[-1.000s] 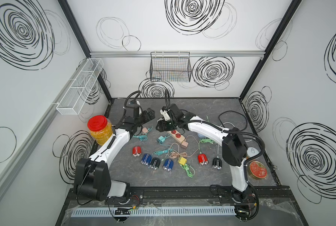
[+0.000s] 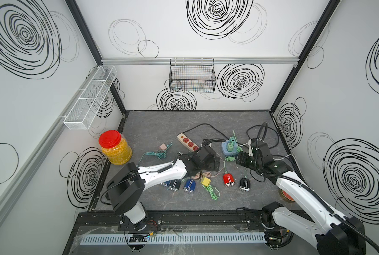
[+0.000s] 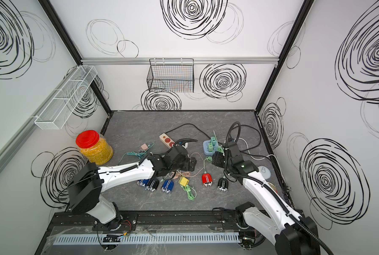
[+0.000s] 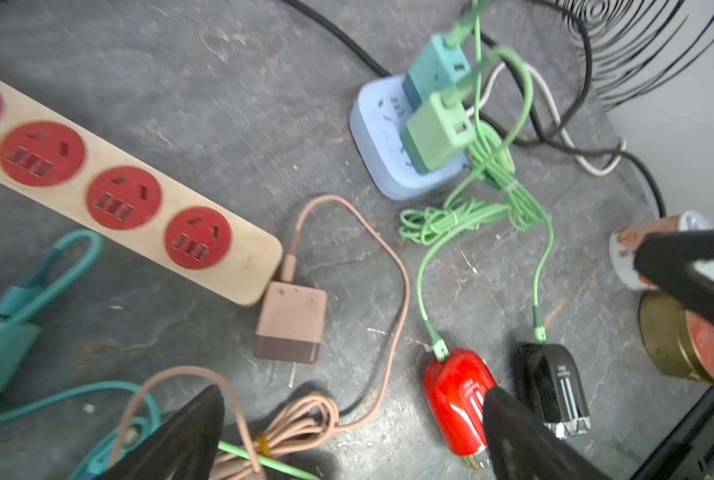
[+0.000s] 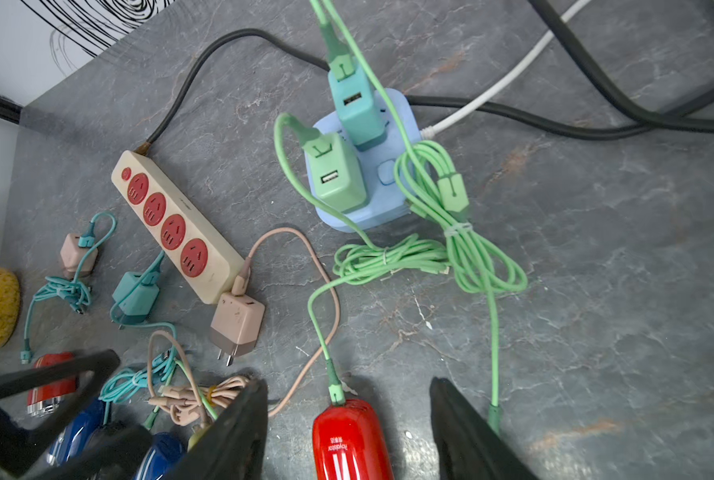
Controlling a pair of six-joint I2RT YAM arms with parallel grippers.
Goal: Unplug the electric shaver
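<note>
A blue power cube (image 5: 377, 204) bears a green charger (image 5: 336, 172) and a teal charger (image 5: 358, 106), both plugged in, each with a green cable rising from it. One bundled green cable runs to a red shaver (image 5: 349, 440); the other leads toward a black shaver (image 4: 553, 388). Over the table left of the cube hangs my left gripper, open and empty. My right gripper, also open with nothing between its fingers, is above the table in front of the cube; the red shaver shows below, between its fingers.
A beige strip (image 5: 182, 228) with red sockets lies left of the cube, a pink charger (image 5: 237, 322) unplugged at its end. Blue shavers (image 2: 189, 185) and a yellow plug (image 2: 205, 181) lie in front. A jar (image 2: 115, 147) stands at the left; the back table is mostly clear.
Both arms have swung to the right across the table, from over the beige strip's area toward the blue cube. The shavers stay where they were.
</note>
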